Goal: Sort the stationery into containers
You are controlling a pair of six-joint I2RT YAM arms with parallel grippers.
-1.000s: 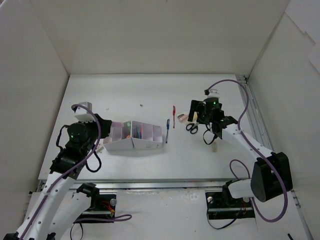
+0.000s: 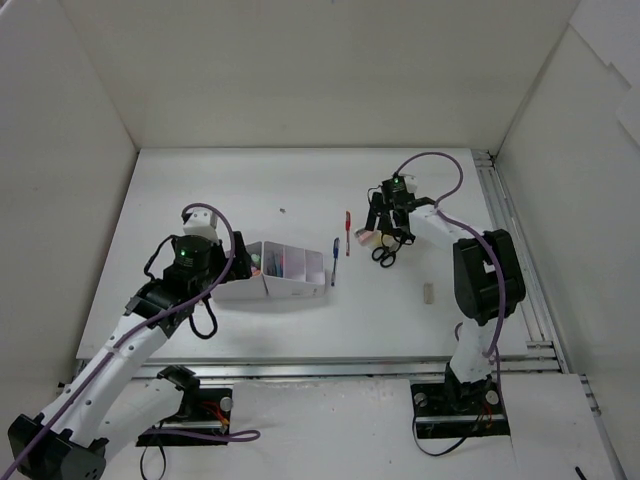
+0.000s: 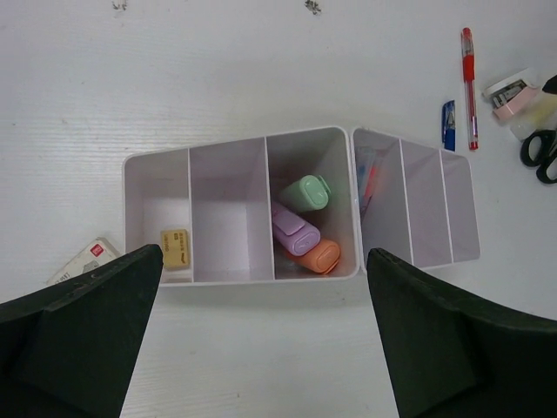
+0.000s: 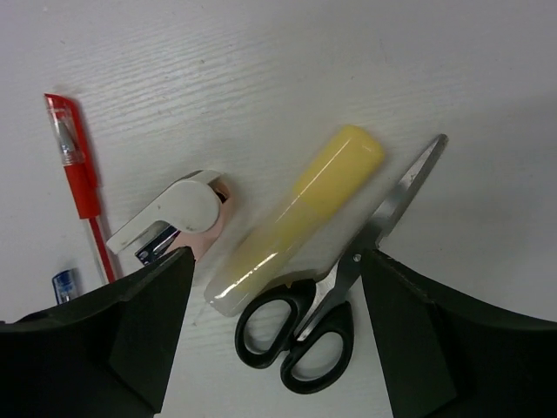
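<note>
My left gripper is open above the white divided container (image 3: pixel 228 200), which holds a yellow eraser (image 3: pixel 174 248) and green (image 3: pixel 300 196), purple (image 3: pixel 291 228) and orange (image 3: pixel 320 257) items; a second container (image 3: pixel 426 200) holds pens or slim items. My right gripper stands open over a yellow tube (image 4: pixel 335 178), black-handled scissors (image 4: pixel 318 353) and a pink-and-white object (image 4: pixel 187 209). A red pen (image 4: pixel 83 187) and a blue pen (image 4: pixel 65 287) lie left of these.
A small box (image 3: pixel 78 266) lies left of the containers. A beige block (image 2: pixel 428 293) rests below the scissors on the right. The back of the white table (image 2: pixel 250 175) is largely clear.
My left arm has moved right, over the containers. The right arm has shifted left and changed its pose, its gripper moving over the scissors and pink-and-white object.
</note>
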